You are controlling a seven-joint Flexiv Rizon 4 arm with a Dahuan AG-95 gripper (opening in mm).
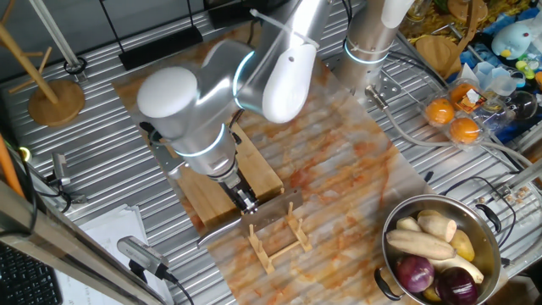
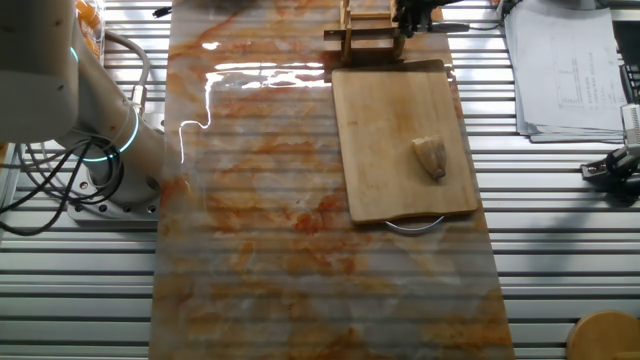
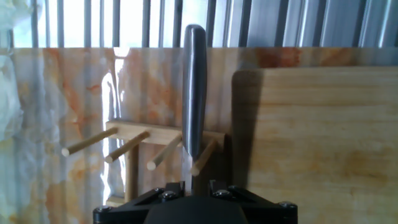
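Note:
A knife with a broad blade (image 1: pixel 273 213) and a silver handle (image 1: pixel 218 234) rests in a small wooden peg rack (image 1: pixel 303 234). My gripper (image 1: pixel 247 206) points down at the blade's upper edge, near the handle end. In the wrist view the knife handle (image 3: pixel 194 93) runs away from the gripper, whose fingers stand open with a gap, the knife lined up with it. Whether either finger touches the blade cannot be made out. The rack's pegs (image 3: pixel 127 147) show left of and below the handle. At the top of exterior view 2, the dark gripper (image 2: pixel 415 14) is partly cut off.
Beside the rack lies a wooden cutting board (image 2: pixel 385 140) carrying a cut piece of vegetable (image 2: pixel 430 158). A steel pot (image 1: pixel 391 246) of vegetables stands at the front right. The marbled mat (image 2: pixel 250 220) is clear beside the board. Papers (image 2: pixel 565 70) lie beyond the mat.

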